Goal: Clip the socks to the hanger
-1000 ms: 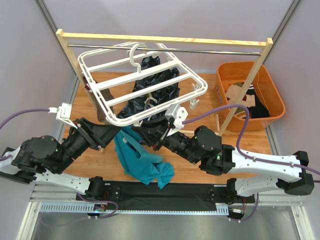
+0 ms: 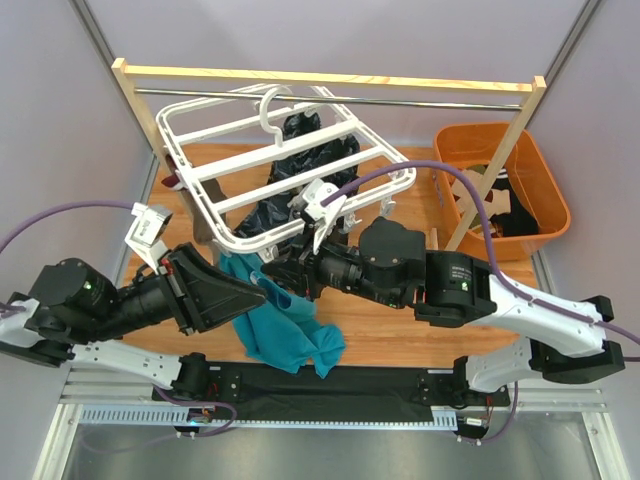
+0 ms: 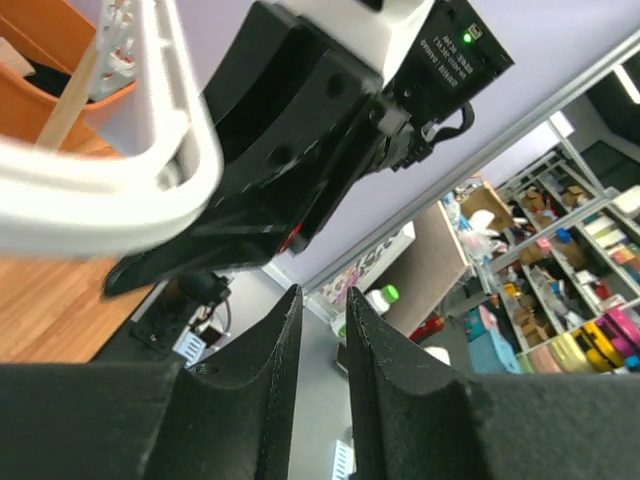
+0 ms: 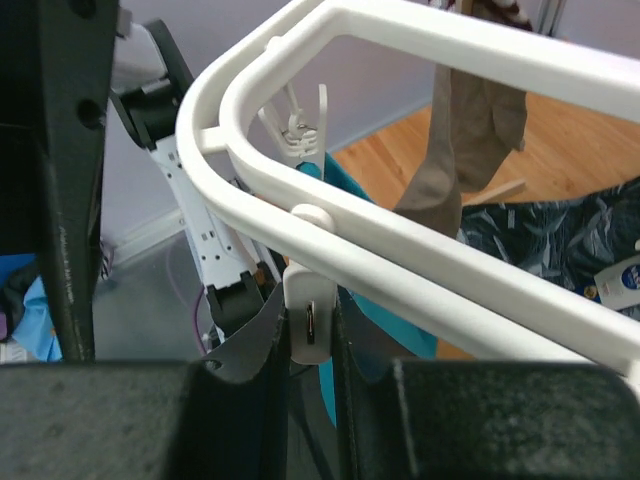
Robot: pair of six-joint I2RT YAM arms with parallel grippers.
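The white hanger [image 2: 285, 165] hangs from the rod of a wooden frame. Below its front corner a teal sock [image 2: 285, 330] drapes downward; in the right wrist view its top meets a white clip [image 4: 300, 135] at the hanger's corner. My right gripper is shut on another white clip [image 4: 310, 285] under the front bar, with teal cloth [image 4: 395, 320] behind it. My left gripper [image 2: 262, 297] overlaps the sock from above; its fingers [image 3: 283, 335] stand a little apart with nothing between them. A brown sock [image 4: 450, 145] hangs from the hanger's left side.
An orange bin [image 2: 555, 205] with several socks stands at the right behind the frame post [image 2: 500, 160]. A black bag-like item [image 2: 315, 165] lies under the hanger. Both grippers are close together near the hanger's front corner.
My left gripper swung right and toward the front over the sock. The right gripper shifted slightly left. The sock still hangs at the front corner.
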